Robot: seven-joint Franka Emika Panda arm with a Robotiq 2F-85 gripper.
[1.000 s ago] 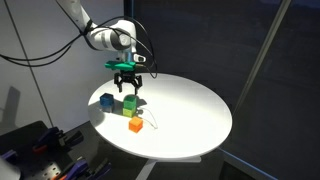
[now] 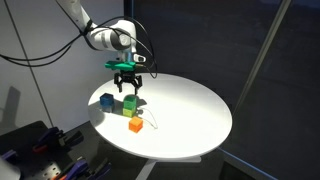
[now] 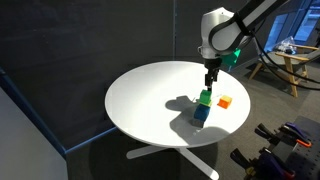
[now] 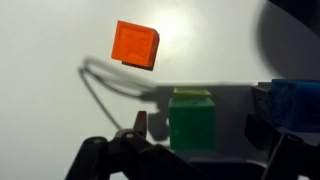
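Open and empty, my gripper [image 2: 127, 85] hangs just above a dark green block [image 2: 130, 101]. That block rests on a lighter yellow-green block [image 2: 129, 112], making a small stack on the white table. In the wrist view the green block [image 4: 192, 127] lies between the two spread fingers, with a strip of the yellow-green block [image 4: 192, 94] showing beyond it. A blue block [image 2: 107, 101] stands beside the stack, close to one finger in the wrist view. An orange block [image 2: 136, 125] sits apart, nearer the front in exterior view 1.
The white oval table [image 2: 190, 115] is bare to the right of the blocks in exterior view 1. Its rounded edge passes near the blue block. Cables loop around the arm [image 2: 125, 45], and a chair [image 3: 285, 60] stands behind in exterior view 2.
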